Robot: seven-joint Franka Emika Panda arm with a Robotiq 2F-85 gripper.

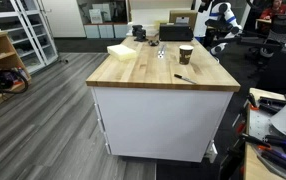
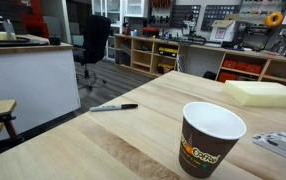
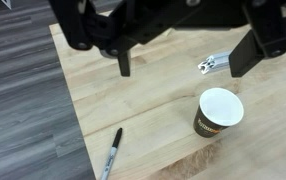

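In the wrist view my gripper is open above the wooden table, its dark fingers (image 3: 245,57) spread wide with nothing between them. A brown paper cup (image 3: 205,126) with a white inside stands upright and empty, below and to the right of the gap. Lower left of the cup lies a black and grey marker (image 3: 111,154). Near the right finger is a small silver-grey object (image 3: 214,63), partly hidden. Exterior view 2 shows the cup (image 2: 205,145) close to the camera, with the marker (image 2: 113,107) to its left and clear of it.
A pale yellow block (image 1: 121,52) lies on the far left of the tabletop (image 1: 143,70). Behind the cup stands a black box (image 1: 178,33). Bare wood surrounds the marker. The table's edge drops to a grey floor (image 1: 43,120).
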